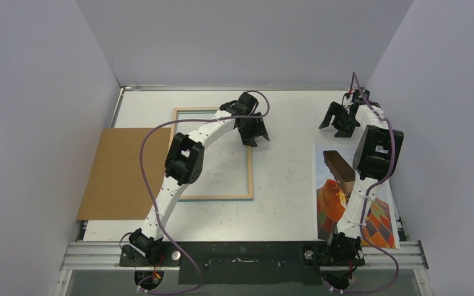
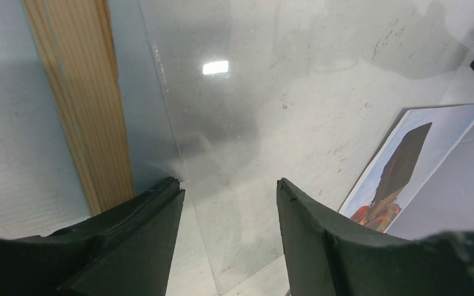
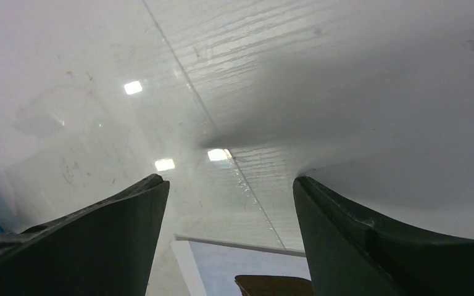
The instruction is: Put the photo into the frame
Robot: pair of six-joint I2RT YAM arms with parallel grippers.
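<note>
The wooden frame (image 1: 249, 176) lies flat left of centre, partly under my left arm. Above its right rail my left gripper (image 1: 257, 141) stands open, with the wooden rail (image 2: 92, 117) beside its left finger in the left wrist view. At the table's right side lies the photo (image 1: 329, 200), face up and partly covered by my right arm. Just beyond its back edge, low over the white surface, is my right gripper (image 1: 331, 131), also open and empty. The photo's pale blue edge (image 3: 247, 262) shows below and between the fingers in the right wrist view.
A brown board (image 1: 120, 172) lies left of the frame. A thin straight line, like a clear sheet's edge (image 2: 171, 123), runs along the surface in both wrist views. White table (image 1: 287, 179) between frame and photo looks clear. Grey walls close the sides and back.
</note>
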